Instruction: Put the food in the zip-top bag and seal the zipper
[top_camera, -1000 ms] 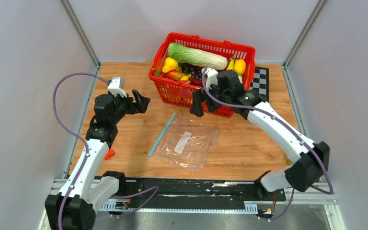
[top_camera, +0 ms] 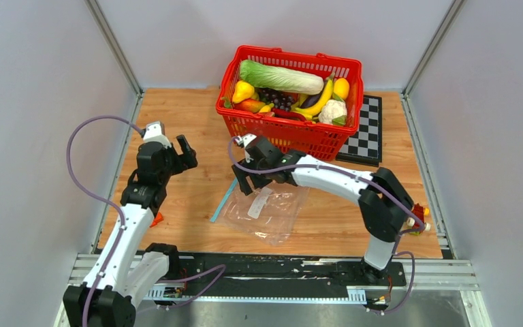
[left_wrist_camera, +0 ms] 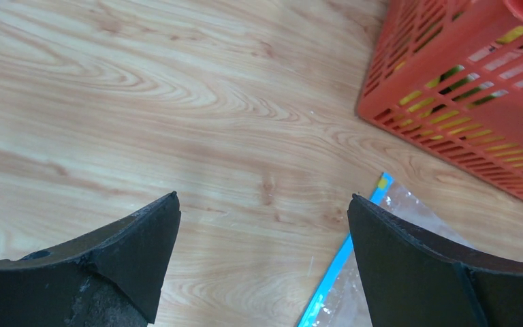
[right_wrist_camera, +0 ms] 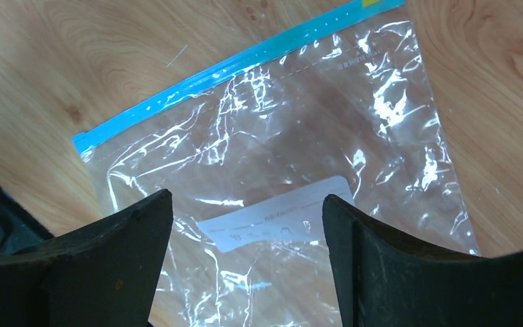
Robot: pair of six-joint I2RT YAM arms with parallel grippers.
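Observation:
A clear zip bag (top_camera: 272, 211) with a blue zipper strip (right_wrist_camera: 238, 65) and white label lies flat on the wooden table. My right gripper (top_camera: 244, 180) hangs over the bag's upper part, fingers apart and empty. My left gripper (top_camera: 185, 153) is open above the table, left of the bag, with nothing between its fingers. A red basket (top_camera: 344, 139) holds the food: a cabbage (top_camera: 279, 76), bananas (top_camera: 325, 97), a cauliflower (top_camera: 334, 114), grapes and other produce.
A checkered board (top_camera: 366, 143) lies right of the basket. Small orange (top_camera: 156, 219) and colourful (top_camera: 419, 218) objects lie near the left and right table edges. Bare table surrounds the bag.
My right gripper has moved left and toward the front, from beside the basket to over the bag. My left gripper has shifted slightly left. The bag looks unmoved.

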